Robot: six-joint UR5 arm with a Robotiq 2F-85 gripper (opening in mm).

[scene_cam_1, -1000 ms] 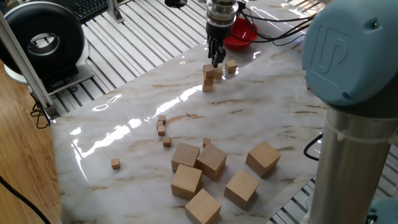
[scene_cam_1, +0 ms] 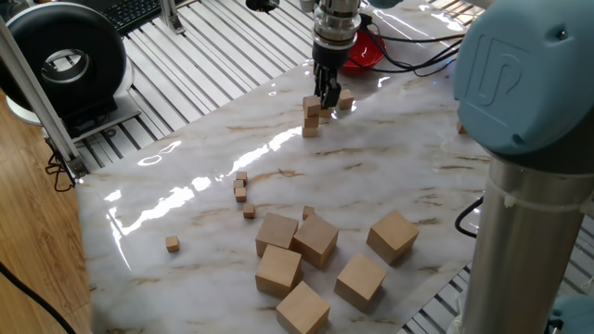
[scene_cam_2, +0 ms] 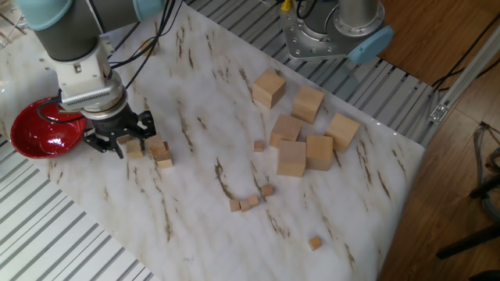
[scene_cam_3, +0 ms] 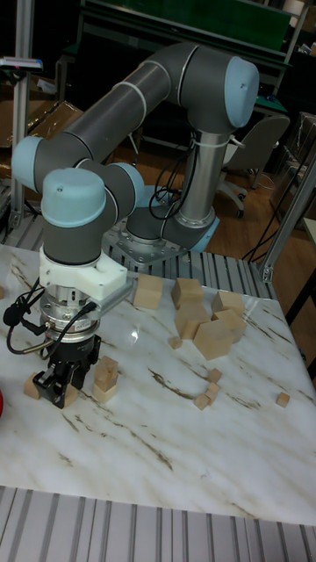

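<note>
Low over the far end of the table, my gripper points downward with its fingers apart, so it looks open. A small wooden block is directly beneath and between the fingertips; whether they touch it cannot be made out. Right beside it stands a stack of small wooden blocks, close to the fingers. In exterior view 3 that stack is just right of the gripper. Another small block lies on the gripper's other side, near the red bowl.
Several large wooden cubes cluster toward the robot base. Tiny cubes lie mid-table, with one single cube farther off. Cables hang beside the arm. Bare marble lies between the stack and the tiny cubes.
In exterior view 1 my gripper has come down and shifted slightly right, beside the stack and nearer the block there. The blocks and the bowl have not moved.
</note>
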